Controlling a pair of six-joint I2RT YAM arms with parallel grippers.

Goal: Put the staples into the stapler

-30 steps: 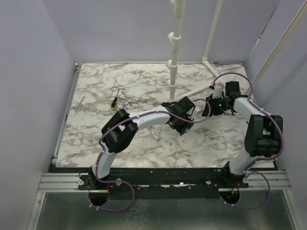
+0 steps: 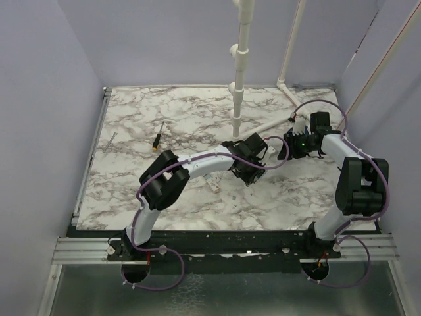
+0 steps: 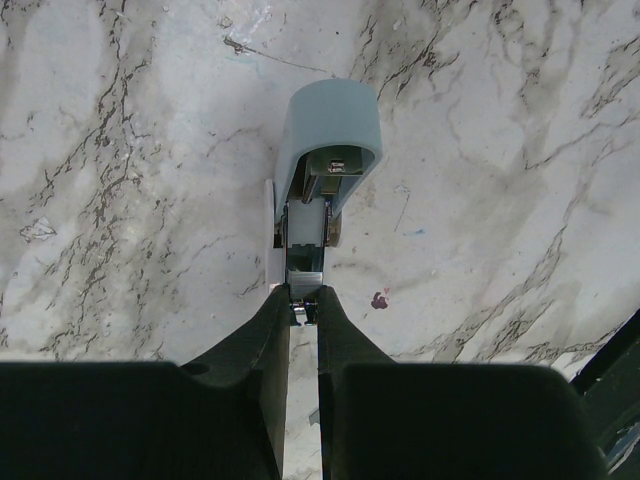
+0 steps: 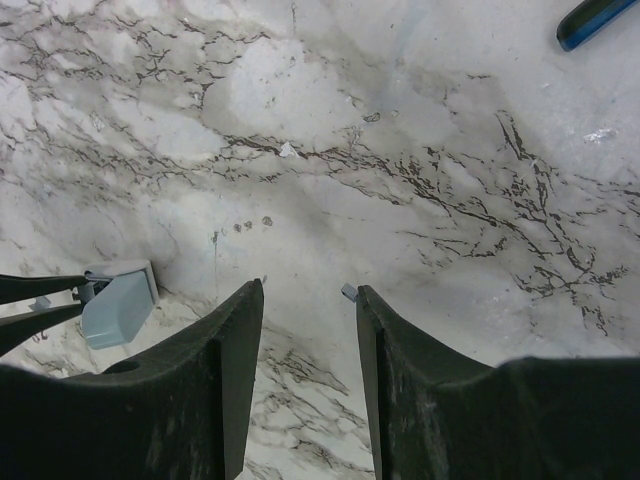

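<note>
A light blue-grey stapler (image 3: pixel 330 115) lies with its cover raised, showing the metal channel (image 3: pixel 305 260). My left gripper is shut on the metal end of that channel. In the right wrist view the stapler (image 4: pixel 120 310) is at the lower left, held by the left gripper's dark fingers. My right gripper stands part open over bare marble, apart from the stapler, with nothing between its fingers. A small grey piece (image 4: pixel 349 291), possibly staples, lies under it, partly behind a finger. In the top view the left arm largely hides the stapler.
A screwdriver (image 2: pixel 157 138) and a thin tool (image 2: pixel 110 141) lie at the left of the marble table (image 2: pixel 131 191). Small pale items (image 2: pixel 212 186) lie by the left arm. White pipes (image 2: pixel 240 59) run along the back. A dark cylindrical object (image 4: pixel 590 20) is at the right wrist view's top right.
The arms are nearly still in the top view; the right arm has shifted very slightly since about a second ago. The left arm shows no visible change.
</note>
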